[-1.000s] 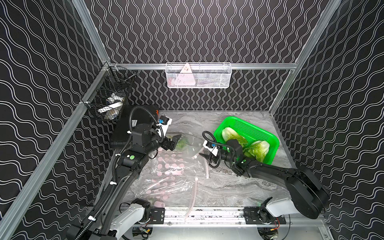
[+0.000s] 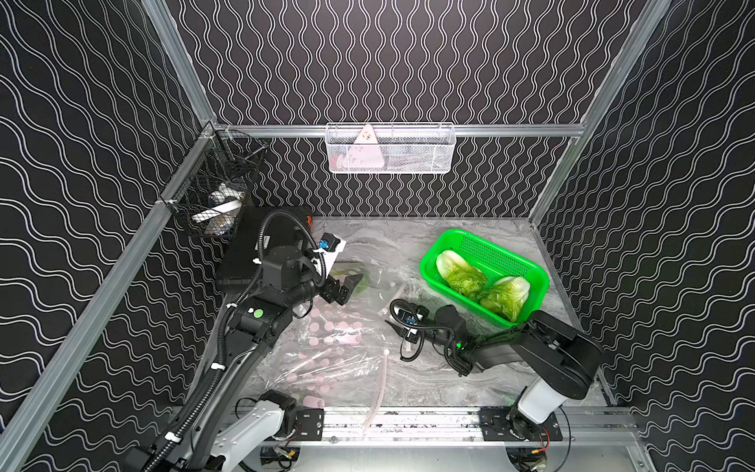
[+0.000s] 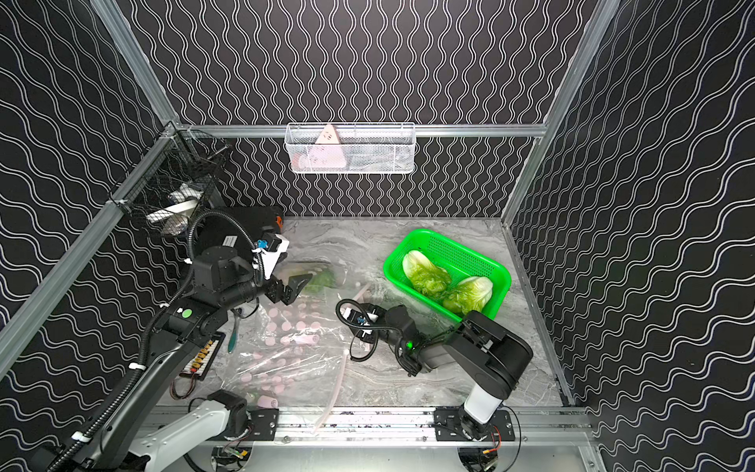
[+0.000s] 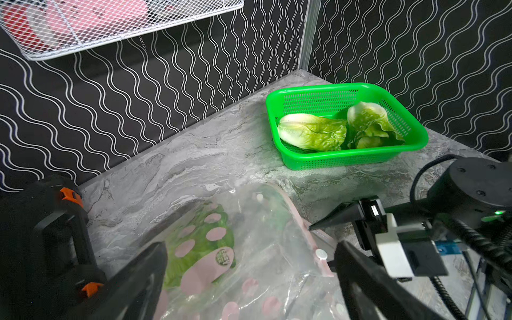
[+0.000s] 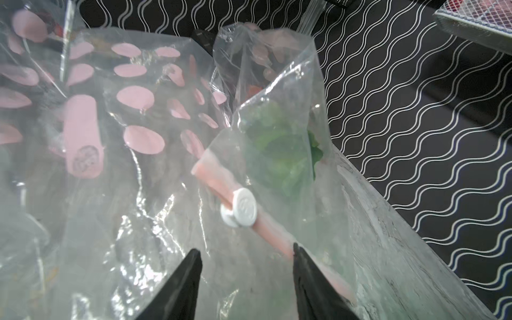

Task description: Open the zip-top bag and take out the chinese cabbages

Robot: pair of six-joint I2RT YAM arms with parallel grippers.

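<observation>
The clear zip top bag (image 2: 334, 334) with pink spots lies on the left half of the table. Leafy green (image 5: 272, 133) shows inside it, near its back end. Its pink zip strip (image 5: 274, 237) carries a white slider (image 5: 244, 207). Over the back of the bag my left gripper stands open, nothing seen held between its fingers. Beside the zip edge, my right gripper has its fingers apart, with the slider and strip ahead of the gap. Two Chinese cabbages (image 2: 461, 272) (image 2: 505, 297) rest in the green basket (image 2: 538, 277).
A black case (image 4: 48, 245) stands at the back left, next to the left arm. On the back wall hangs a white mesh basket (image 2: 389, 149). The table behind the bag, left of the green basket, is bare.
My right gripper has shifted left and toward the table's front, away from the green basket and closer over the bag's zip edge. The left gripper has moved only slightly.
</observation>
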